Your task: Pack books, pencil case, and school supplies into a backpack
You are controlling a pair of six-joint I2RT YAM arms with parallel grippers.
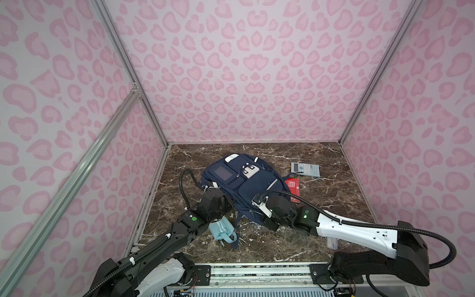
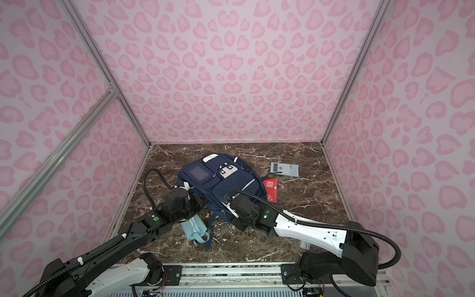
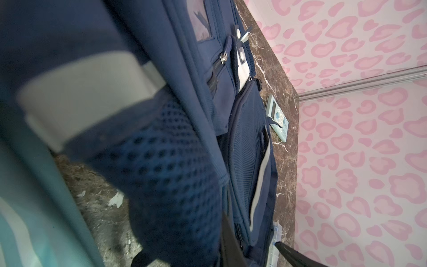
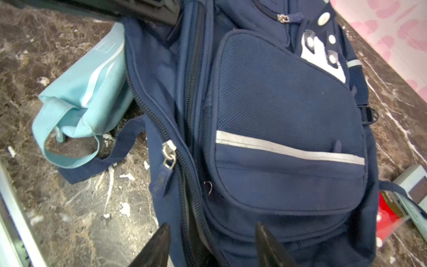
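The navy backpack lies in mid-table, its long zipper partly open along the near side. A light blue pencil case lies beside its lower left. My left gripper is close against the backpack's mesh side pocket, low in the left wrist view; whether it holds anything is unclear. My right gripper stands open over the zipper edge of the bag. A red book lies to the right of the backpack, with a grey calculator above it.
A clear object lies at the front right, partly behind the right arm. The marble table has free room at the back left and right. Patterned walls enclose it on the back and sides.
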